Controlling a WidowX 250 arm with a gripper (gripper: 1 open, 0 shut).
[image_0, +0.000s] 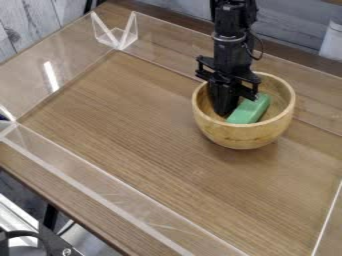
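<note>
A wooden bowl (241, 133) sits toward the back right of the table, with a green object (250, 109) lying inside it. My black gripper (223, 98) reaches down into the left part of the bowl, beside the green object. Its fingertips are dark and partly hidden by the bowl's rim, so what lies between them cannot be made out.
The wooden table (114, 160) is clear at the left and front. A clear plastic piece (118, 30) stands at the back left, and a white object (333, 38) is at the back right edge.
</note>
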